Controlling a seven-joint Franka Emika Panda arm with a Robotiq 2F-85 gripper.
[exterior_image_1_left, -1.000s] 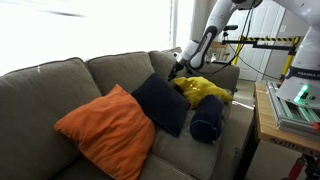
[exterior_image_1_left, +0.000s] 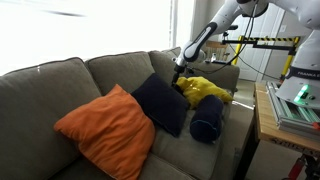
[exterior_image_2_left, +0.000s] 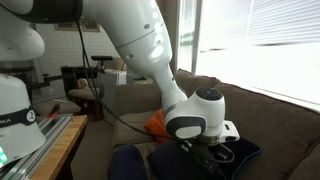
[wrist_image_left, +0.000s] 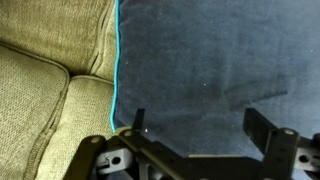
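Observation:
My gripper stands open above a dark navy pillow (wrist_image_left: 200, 65), its two black fingers wide apart with nothing between them. A bright blue edge runs down the pillow's left side in the wrist view. In exterior view 1 the navy pillow (exterior_image_1_left: 160, 104) leans on the sofa back, and the white arm reaches down to its upper corner. Whether the fingers touch the fabric I cannot tell. An orange pillow (exterior_image_1_left: 108, 134) lies to the left. Yellow cloth (exterior_image_1_left: 207, 86) and a dark blue rolled bundle (exterior_image_1_left: 207, 119) rest on the seat to the right.
The grey-brown sofa (exterior_image_1_left: 45, 95) fills most of exterior view 1, with bare seat at the front centre. A wooden table edge (exterior_image_1_left: 268, 125) stands at the right, below the arm's base. Tan upholstery (wrist_image_left: 45, 85) borders the pillow in the wrist view.
The arm has come slightly lower and nearer the navy pillow's upper corner over the last second. The pillows and the yellow cloth look unmoved.

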